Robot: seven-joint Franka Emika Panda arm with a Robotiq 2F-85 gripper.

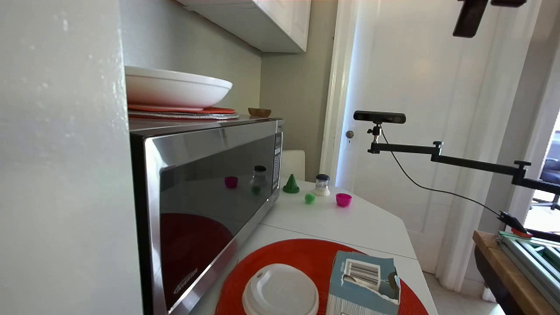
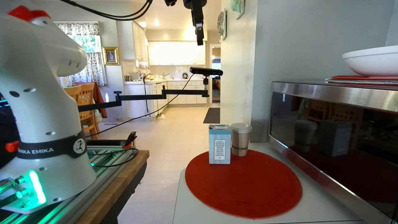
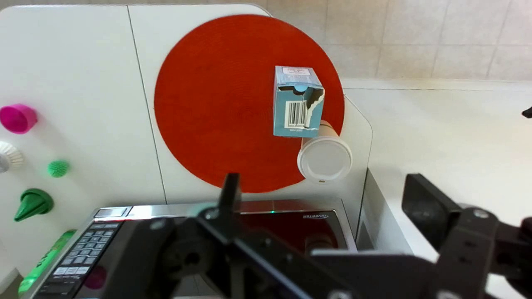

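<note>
High above the counter, my gripper stands open, its two dark fingers wide apart with nothing held between them. Only part of it shows at the top of both exterior views. On the round red placemat stands a blue box with a torn top. Touching or nearly touching it is a paper cup with a white lid, upright at the mat's edge. Toward the other end of the counter are a pink cup, a green spiky ball, a green cone and a brush with a dark top.
A microwave with its door closed lines the counter's wall side, with a white bowl on top. A camera on a jointed black arm reaches across the gap beside the counter. Much of the red mat is bare.
</note>
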